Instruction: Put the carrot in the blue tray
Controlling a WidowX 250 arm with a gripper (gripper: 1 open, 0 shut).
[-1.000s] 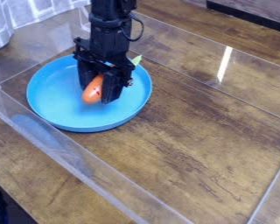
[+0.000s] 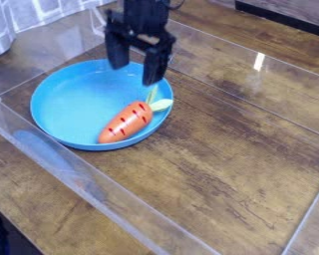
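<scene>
An orange carrot (image 2: 125, 122) with dark stripes and a pale green top lies in the blue tray (image 2: 67, 98), on its right side. The green end rests toward the tray's right rim. Above the tray's far side, clear of the carrot, my black gripper (image 2: 137, 68) stands open. Its two fingers are spread wide, and nothing is between them.
Clear plastic walls (image 2: 89, 189) run along the left and front of the tray. The wooden table (image 2: 235, 134) to the right is bare. A quilted silvery surface (image 2: 36, 12) shows at the back left.
The gripper has opened and let go of the carrot, which was between its fingers over the tray. It has since risen up and back, and the carrot lies in the tray.
</scene>
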